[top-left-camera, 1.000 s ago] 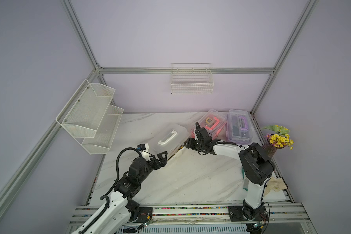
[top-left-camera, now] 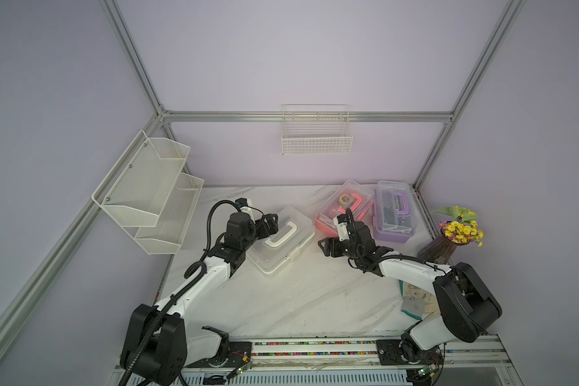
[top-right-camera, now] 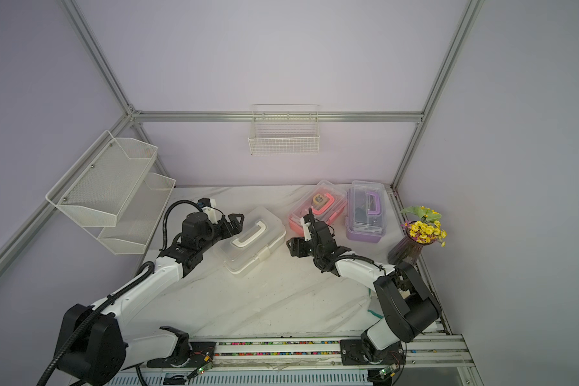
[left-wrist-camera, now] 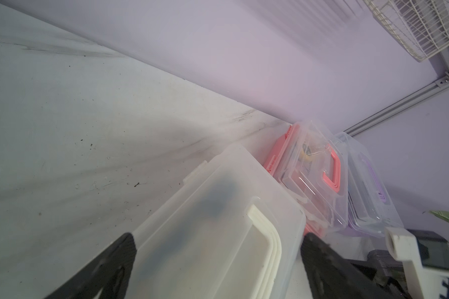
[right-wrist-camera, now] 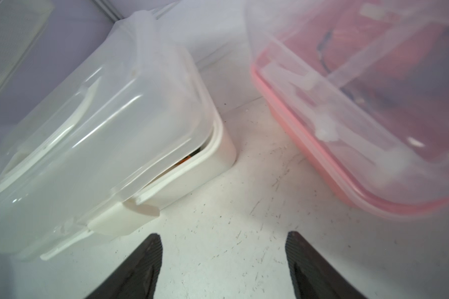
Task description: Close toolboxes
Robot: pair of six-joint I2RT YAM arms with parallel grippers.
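In the top left view a white toolbox (top-left-camera: 281, 239) lies mid-table under a clear lid with a white handle. Its lid rests down, but the right wrist view shows a narrow gap along the front edge of the white toolbox (right-wrist-camera: 134, 144); its front latch (right-wrist-camera: 124, 218) hangs loose. Behind and to the right are a pink toolbox (top-left-camera: 346, 204) and a purple toolbox (top-left-camera: 394, 212), both with lids lowered. My left gripper is open over the white toolbox. Empty and open, my right gripper hovers before the gap between white and pink boxes.
A vase with yellow flowers (top-left-camera: 462, 230) stands at the right edge. White wire racks (top-left-camera: 151, 186) hang on the left wall, and a wire basket (top-left-camera: 316, 138) on the back wall. The front middle of the table is clear.
The white toolbox's lid has come down over its front edge. My left gripper has risen and moved back over the box; the right one has drawn away from the lid to the right.
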